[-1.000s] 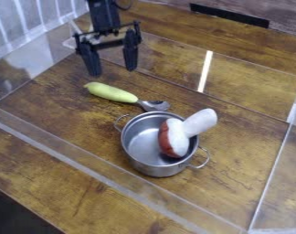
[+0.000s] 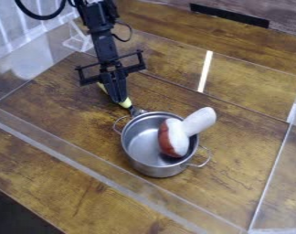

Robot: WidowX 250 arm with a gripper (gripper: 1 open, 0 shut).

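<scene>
A black gripper (image 2: 111, 82) is low over the wooden table at the upper left, shut on a pale yellow-green object (image 2: 121, 99), which it partly covers. A metal spoon-like piece (image 2: 137, 111) shows at that object's right end, close to the pot. The steel pot (image 2: 150, 157) with two wire handles stands at the lower middle, holding a white and red-brown object (image 2: 197, 122) that leans up over its rim toward the upper right.
Clear panels (image 2: 272, 192) border the work area at the left and right. The wooden table (image 2: 242, 91) is bare to the right of the pot and at the lower left.
The gripper has come down onto the pale yellow-green object and now covers much of it. The pot and its contents have not moved.
</scene>
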